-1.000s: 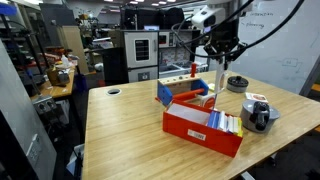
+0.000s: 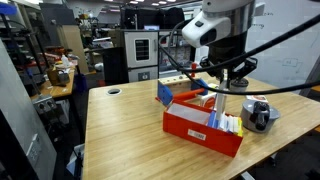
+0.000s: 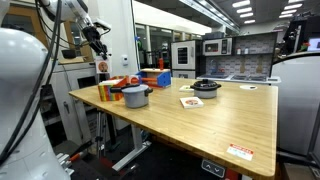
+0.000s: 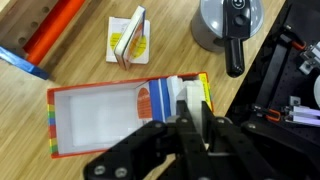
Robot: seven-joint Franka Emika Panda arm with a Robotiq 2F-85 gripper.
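An open red box stands on the wooden table, and several slim books are upright in its right end. My gripper is above that end, shut on a slim white book held upright. From the wrist view, the white book is beside the blue-and-white books, its lower part within the box's outline. The gripper partly covers it. The left part of the box is bare and white inside.
A grey pot with a black handle is close to the box's right end. Beyond the box are a small standing book and a blue-and-red rack. Bare table lies to the left.
The arm has come down over the box's right end. The white book has moved with it, and is held above the box and the other books.
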